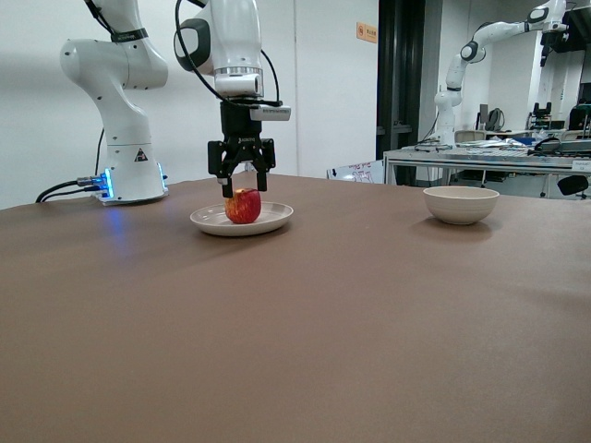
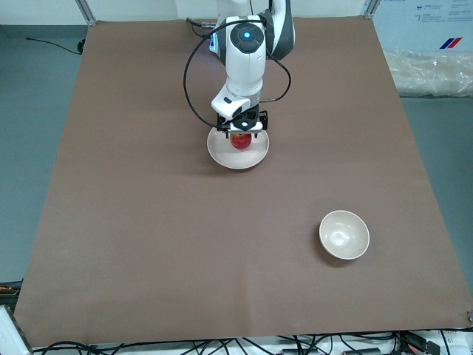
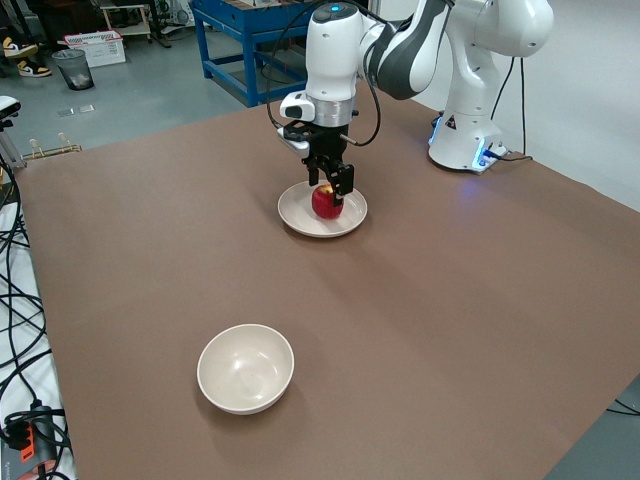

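Note:
A red apple (image 2: 241, 142) (image 1: 244, 207) (image 3: 326, 206) rests on a white plate (image 2: 228, 157) (image 1: 211, 218) (image 3: 298, 214). The black gripper (image 1: 244, 185) (image 3: 327, 188) points down just over the apple, its fingers apart on either side of the apple's top; in the top view the apple is visible below them, and contact cannot be told. An empty cream bowl (image 2: 344, 235) (image 1: 461, 206) (image 3: 245, 368) stands apart from the plate on the brown table (image 2: 148, 207).
The arm's white base (image 1: 129, 166) (image 3: 470, 135) stands at the back, with black cables hanging round the arm. The table between plate and bowl is clear, as are its sides. Cables and equipment run along one outer edge.

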